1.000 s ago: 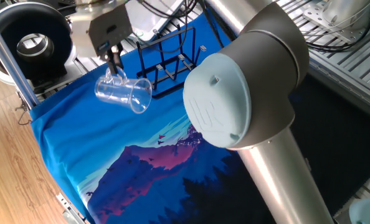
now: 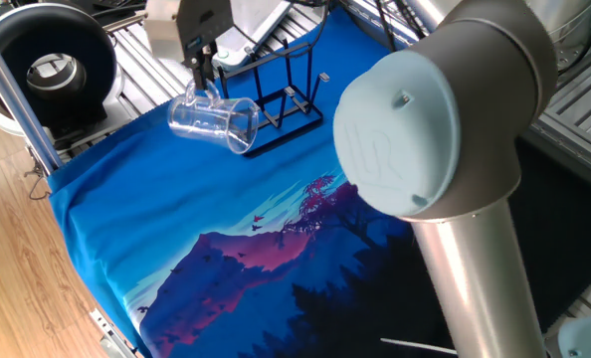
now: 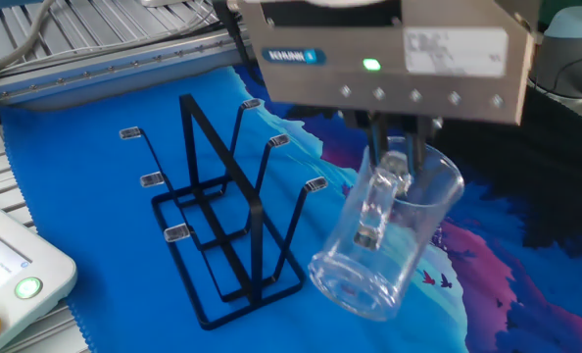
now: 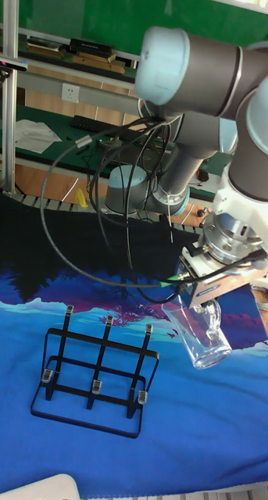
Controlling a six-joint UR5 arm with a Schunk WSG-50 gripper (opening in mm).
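Observation:
A clear glass mug (image 3: pixel 389 245) hangs in the air, tilted, with my gripper (image 3: pixel 397 162) shut on its handle. In exterior view 2 the mug is right of the black wire rack (image 3: pixel 257 245), apart from its arms. The rack has several upward-slanting arms with clear tips and stands on the blue cloth, all its arms empty. From exterior view 1, the mug (image 2: pixel 214 121) lies nearly sideways and overlaps the left side of the rack (image 2: pixel 286 109). Exterior view 3 has the mug (image 4: pixel 198 335) to the right of the rack (image 4: pixel 94 366), above the cloth.
The blue printed cloth (image 2: pixel 176 199) covers the table and is otherwise clear in front. A black round device (image 2: pixel 47 70) stands at the far left. A control panel with a red button (image 3: pixel 17 284) sits left of the rack. Cables (image 4: pixel 55 208) loop beside the arm.
The arm's elbow has shifted right and up too. The rack has stayed put.

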